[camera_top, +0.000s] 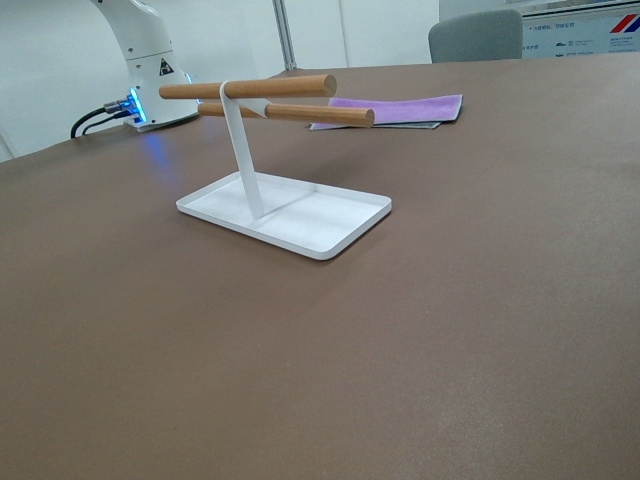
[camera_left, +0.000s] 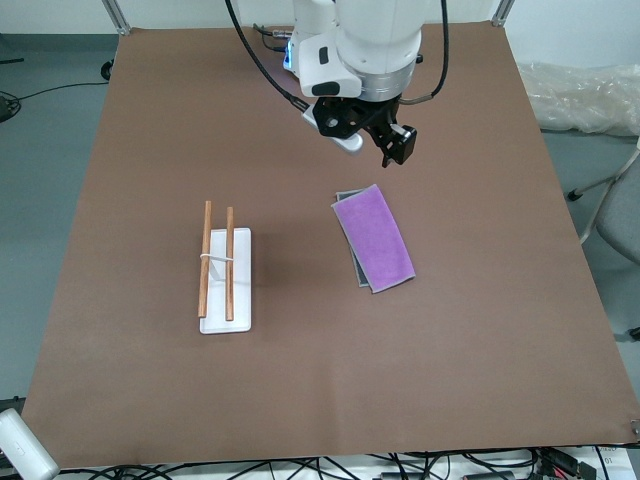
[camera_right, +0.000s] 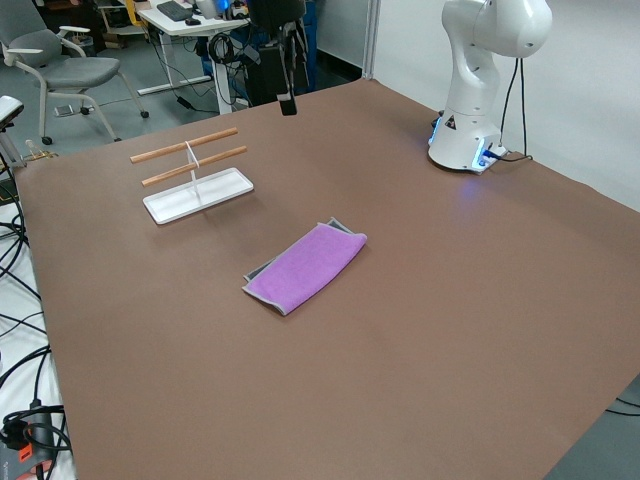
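The black gripper (camera_left: 390, 150) hangs from the white arm over the back-middle of the table, above and beyond a purple cloth (camera_left: 375, 240) lying on a grey cloth (camera_left: 352, 195); its fingertips' state is unclear. In the right view the gripper shows at the top edge, partly cropped. A white rack (camera_left: 240, 300) with two wooden bars (camera_top: 290, 85) stands left of the cloths, its tray (camera_right: 210, 195) flat on the table.
The brown table (camera_left: 420, 360) is clear in front and to the right. A white arm base (camera_right: 465, 140) with cables stands at the back; a grey chair (camera_left: 625, 210) is beyond the right edge.
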